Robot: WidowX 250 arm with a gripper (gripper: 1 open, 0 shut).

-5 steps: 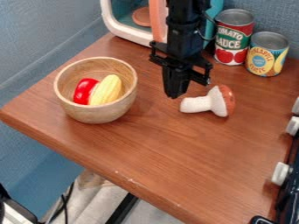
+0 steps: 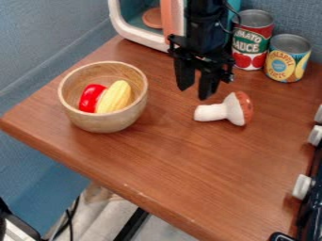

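My black gripper [image 2: 199, 77] hangs over the table at the upper middle, its fingers pointing down and apart with nothing seen between them. Below and right of it a white-stemmed toy mushroom with a red cap [image 2: 239, 109] lies on its side. To the left stands a wooden bowl [image 2: 126, 111] holding a red tomato [image 2: 92, 98] and a yellow corn cob [image 2: 113, 95].
At the back are a tomato sauce can [image 2: 251, 42], a yellow can [image 2: 287, 60] and a teal-and-white container [image 2: 136, 28]. A black appliance with white knobs [image 2: 311, 207] lines the right edge. The front middle of the wooden table [image 2: 176, 174] is clear.
Over the last second my gripper has risen slightly and shifted a little right, and its two fingers now show apart. The objects on the table have not moved.
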